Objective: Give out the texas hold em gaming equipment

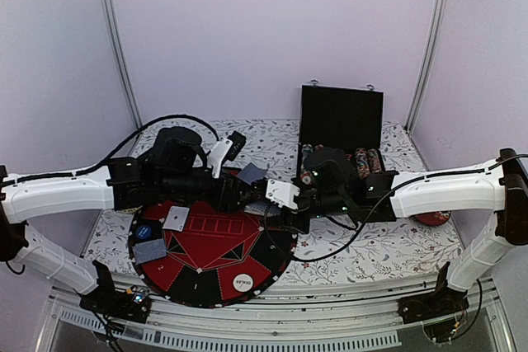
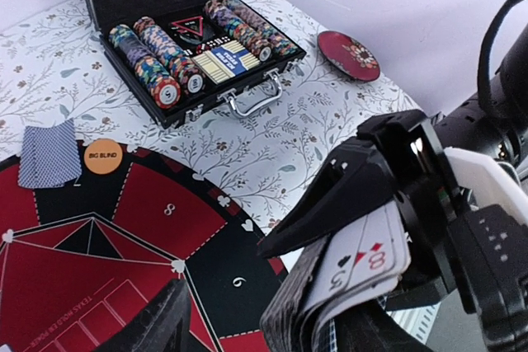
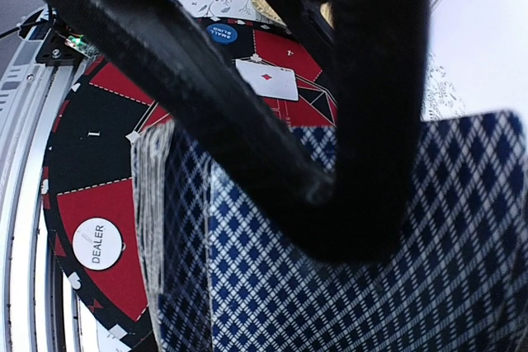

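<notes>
My right gripper is shut on a deck of blue-checked cards (image 3: 445, 228), held above the round mat's edge. From the left wrist view, this deck (image 2: 371, 257) shows faces with an eight of diamonds outermost, and its cards fan slightly. My left gripper stands open close to the deck, one finger (image 2: 161, 319) left of it and the other partly hidden behind it. On the red-and-black poker mat (image 1: 198, 257) lie face-down cards (image 1: 150, 251), a face-up card (image 1: 176, 218) and more face-down cards (image 2: 48, 156).
An open chip case (image 2: 190, 63) stands at the back right. Around the mat are a dealer button (image 1: 242, 283), a small blind button (image 3: 222, 33) and a big blind button (image 2: 103, 156). A red round dish (image 2: 348, 56) sits to the right on the patterned cloth.
</notes>
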